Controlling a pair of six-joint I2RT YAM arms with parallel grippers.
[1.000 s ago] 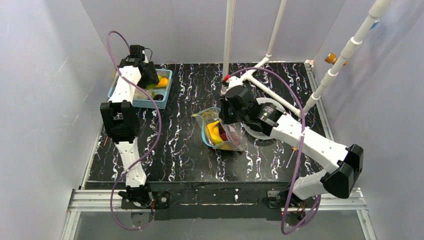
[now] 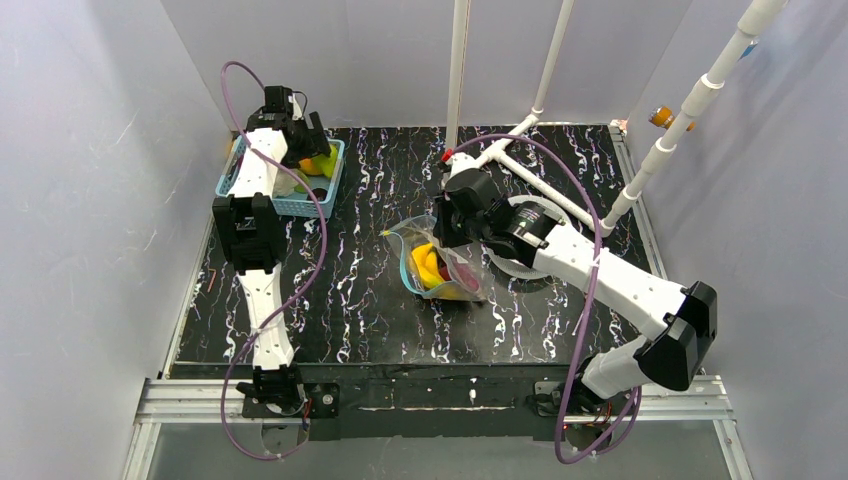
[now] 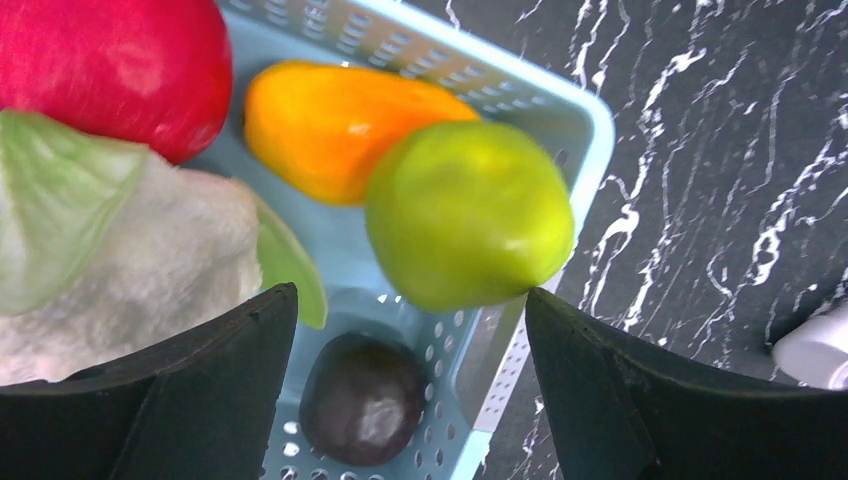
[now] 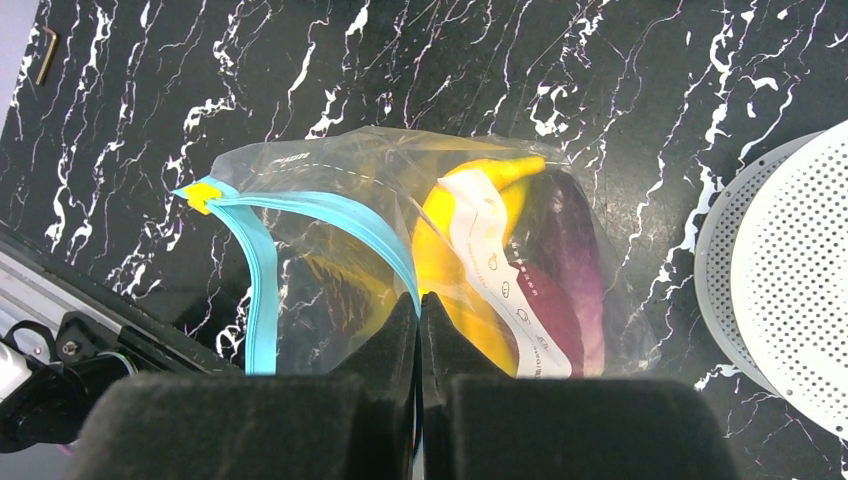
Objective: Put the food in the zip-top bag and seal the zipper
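In the left wrist view a yellow-green, blurred food item (image 3: pixel 470 215), just let go, drops toward an orange one (image 3: pixel 350 125) in the blue basket. My left gripper stands open over the basket; the yellow-green item drops just beyond its fingers, not clamped. A dark round item (image 3: pixel 365 400) shows between them, lower down. The clear zip top bag (image 4: pixel 330 290) lies spread on the table, its mouth parted, with a yellow banana (image 4: pixel 435 235) and a purple item (image 4: pixel 575 260) inside. My right gripper is shut on the bag's blue zip edge (image 4: pixel 345 210).
A red item (image 3: pixel 125 75) and a pale, leafy item (image 3: pixel 160 255) share the basket. White perforated discs (image 4: pixel 800 260) lie to the right of the bag. White pipes (image 2: pixel 540 175) stand at the back. Bare table separates basket and bag.
The left gripper has shifted slightly toward the basket's far right end, its fingers now spread. The yellow-green item shows farther right, beside the orange one. The right gripper stays at the bag's edge.
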